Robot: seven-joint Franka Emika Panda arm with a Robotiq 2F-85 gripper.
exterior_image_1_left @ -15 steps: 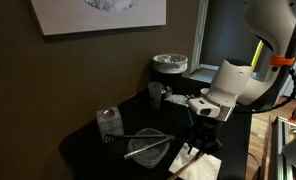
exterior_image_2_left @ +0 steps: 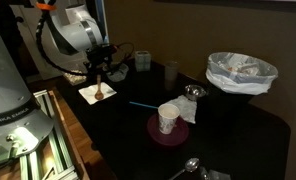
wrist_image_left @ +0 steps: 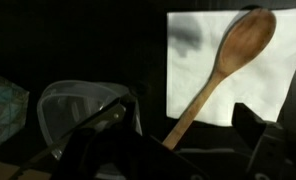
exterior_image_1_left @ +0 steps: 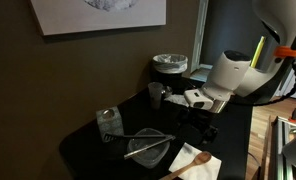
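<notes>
A wooden spoon (wrist_image_left: 226,72) lies with its bowl on a white napkin (wrist_image_left: 278,85); its handle runs off the napkin's edge. In the wrist view my gripper is open, its dark fingers apart on either side of the handle, with nothing held. From exterior view 1, the gripper (exterior_image_1_left: 199,122) hangs above and behind the spoon (exterior_image_1_left: 186,166), clear of it. Exterior view 2 shows the spoon (exterior_image_2_left: 98,84) on the napkin (exterior_image_2_left: 91,95) beneath the arm, with the fingertips hard to make out against the dark background.
Beside the napkin stands a clear plastic container (exterior_image_1_left: 148,152) with utensils across it. A patterned tissue box is farther left. A cup on a dark red plate (exterior_image_2_left: 168,138) and a lined bin (exterior_image_2_left: 233,85) occupy other parts of the black table.
My gripper has risen away from the spoon and napkin. The spoon's bowl, covered by the gripper a second ago, now shows on the napkin.
</notes>
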